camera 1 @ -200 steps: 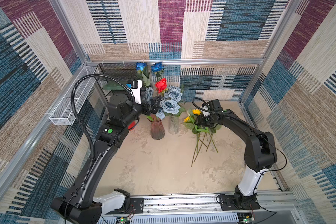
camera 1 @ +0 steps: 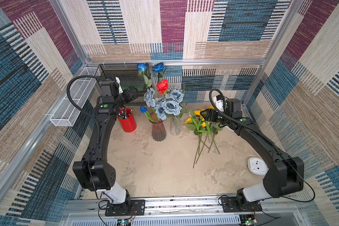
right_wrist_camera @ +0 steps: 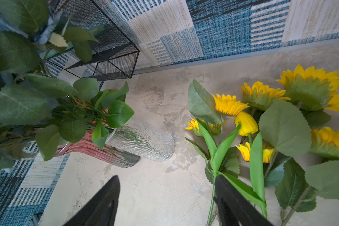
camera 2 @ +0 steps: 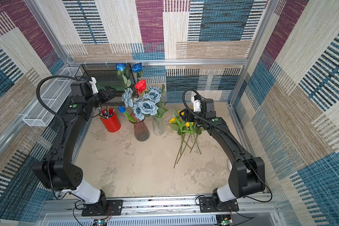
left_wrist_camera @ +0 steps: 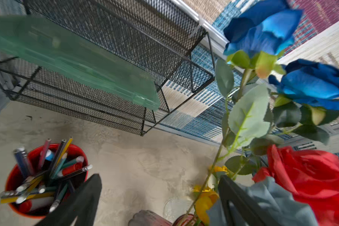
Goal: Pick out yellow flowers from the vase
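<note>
Yellow sunflowers (right_wrist_camera: 229, 105) and a yellow tulip (right_wrist_camera: 246, 122) lie with green stems on the table, right of the vases. My right gripper (camera 1: 208, 115) hovers over them, fingers apart, nothing visibly held. Blue, grey-blue and red roses stand in a ribbed vase (camera 1: 158, 130) and a clear vase (right_wrist_camera: 150, 141); a blue tulip (camera 1: 143, 109) leans among them. My left gripper (camera 1: 131, 93) is raised left of the roses, fingers apart and empty. Some yellow petals (left_wrist_camera: 203, 205) show behind the roses in the left wrist view.
A red pen cup (camera 1: 127, 122) stands back left, with a black mesh rack (left_wrist_camera: 146, 113) behind it and a white basket (camera 1: 64, 116) on the left. A white socket block (camera 1: 257, 165) sits at the right. The front table is clear.
My left arm has pulled back leftward from the roses, its gripper sinking. My right arm has shifted right over the yellow flowers, its elbow swinging outward.
</note>
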